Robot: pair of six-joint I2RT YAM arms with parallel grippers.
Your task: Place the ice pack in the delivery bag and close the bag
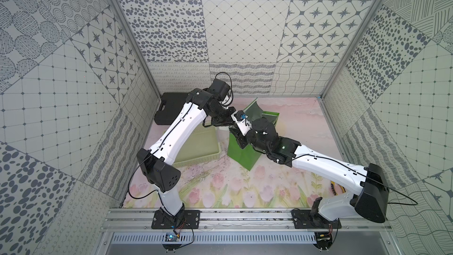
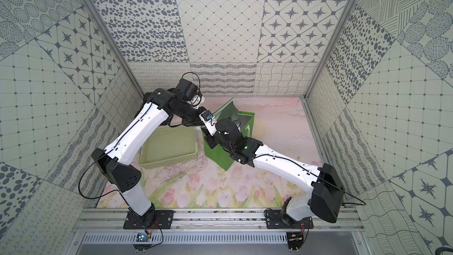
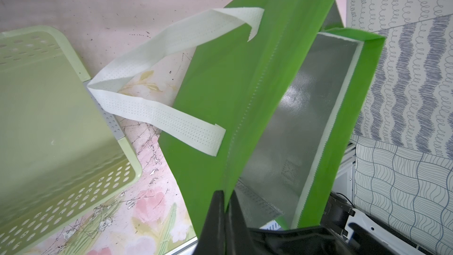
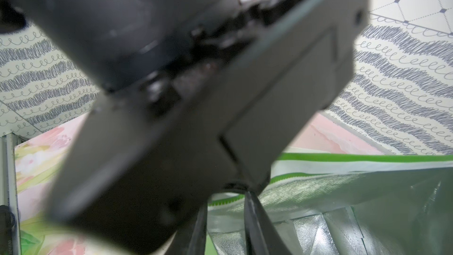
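Observation:
The green delivery bag point(image 1: 243, 158) stands open at the table's centre, with both arms meeting over it. My left gripper is shut at the green flap point(image 3: 245, 66), which has a white strap; whether fabric is between its fingertips is hard to tell. The silver lining shows beside the flap. My right gripper is part open over the bag's mouth, its two fingers apart, the lining point(image 4: 325, 226) visible below and behind them. The left gripper's dark housing fills much of the right wrist view. I cannot make out the ice pack.
A pale green perforated tray point(image 2: 167, 148) lies left of the bag. A black case point(image 1: 167, 106) is at the back left. The table point(image 2: 283, 127) is clear to the right of the bag, except for a small dark-and-yellow object under the right arm. Tiled walls surround the workspace.

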